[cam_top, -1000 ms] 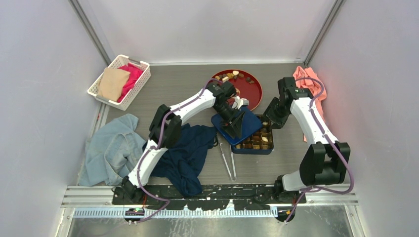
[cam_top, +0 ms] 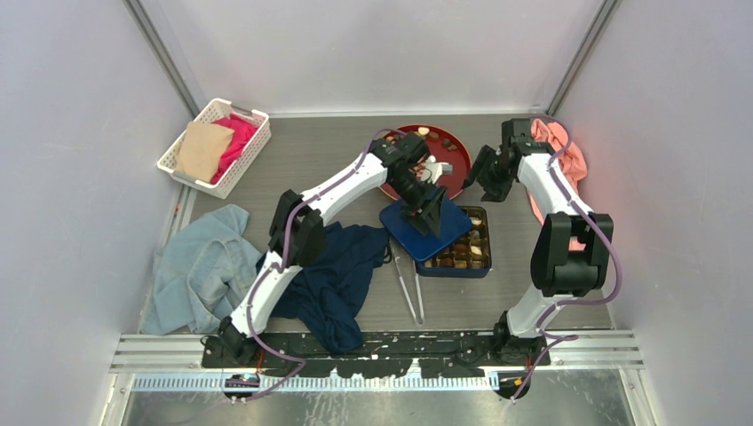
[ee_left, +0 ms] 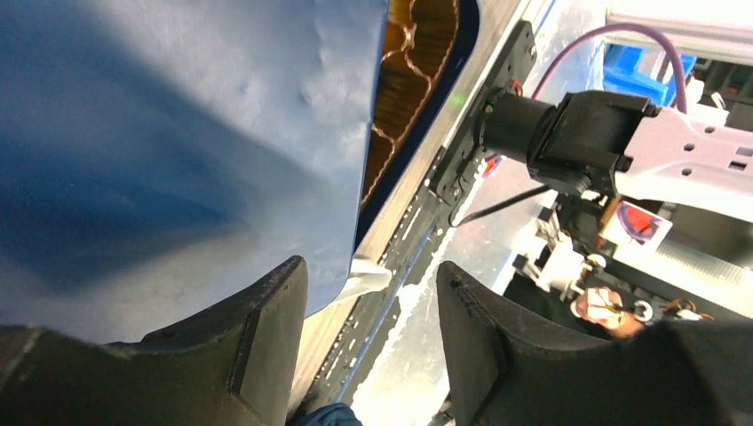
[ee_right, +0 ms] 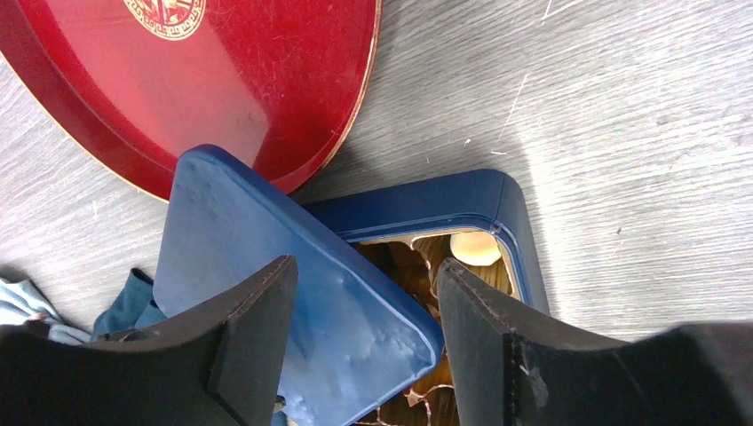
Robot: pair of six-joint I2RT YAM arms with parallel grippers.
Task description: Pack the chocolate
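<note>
A blue lid lies askew over the left part of a navy chocolate box, whose right compartments show chocolates. In the top view my left gripper is over the lid; in the left wrist view it is open above the lid's edge, nothing between its fingers. My right gripper hangs open above the box's back right, with lid and box rim below it in the right wrist view.
A red plate with chocolates is behind the box. Tongs and navy cloth lie at left front, a pink cloth at right. Bare table surrounds the box's right side.
My right gripper has risen and moved back, away from the box's back right corner. The left gripper has shifted slightly over the lid. Lid and box look unchanged.
</note>
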